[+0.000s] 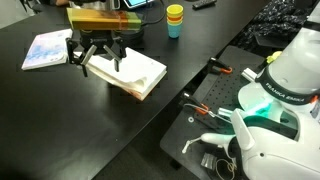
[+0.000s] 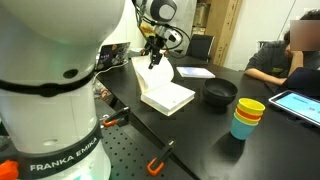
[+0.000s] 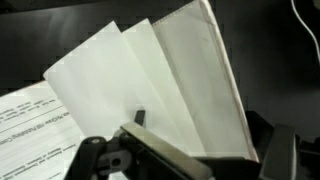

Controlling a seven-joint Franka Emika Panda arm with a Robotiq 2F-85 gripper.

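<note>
An open book (image 1: 138, 76) lies on the dark table, its cover and some leaves (image 1: 112, 74) raised at a slant toward the left. Over their upper edge is my gripper (image 1: 101, 60), fingers apart. In the second exterior view the lifted leaves (image 2: 153, 76) lean up from the book (image 2: 168, 99), close under the gripper (image 2: 153, 60). The wrist view shows blank white leaves (image 3: 125, 85) fanned beneath the gripper and a printed page (image 3: 35, 135) at the lower left. One finger (image 3: 165, 152) overlaps the white leaves; whether it touches them I cannot tell.
A second flat book (image 1: 48, 48) lies to the left. Stacked cups (image 2: 243, 122) and a black bowl (image 2: 220, 93) stand beyond the open book. A tablet (image 2: 297, 106) rests near a seated person (image 2: 285, 62). Bare table stretches in front of the open book.
</note>
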